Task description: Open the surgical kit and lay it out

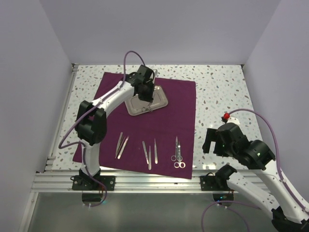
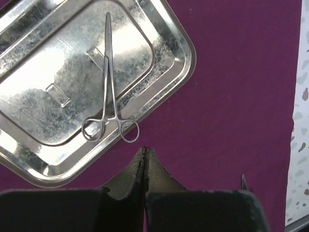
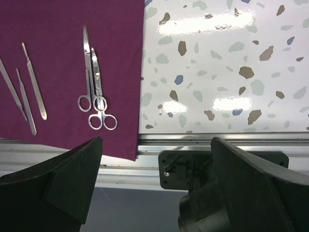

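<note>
A silver ring-handled clamp [image 2: 108, 67] rests in the shallow metal tray [image 2: 189, 63], its fingers pointing into the tray and its finger rings across the rim nearest my left gripper. That gripper is shut, nothing between its fingertips; the clamp is outside them, ahead in the left wrist view. From above, the left arm hides part of the tray [image 1: 163, 99] and the clamp. My right gripper stands open and empty, off to the right near the front edge of the table.
Two pairs of scissors [image 3: 97, 87] lie at the cloth's front right corner. Several slim instruments [image 1: 149, 157] are spread along the front of the purple cloth [image 1: 176, 116]. The speckled tabletop [image 1: 222, 92] to the right is bare.
</note>
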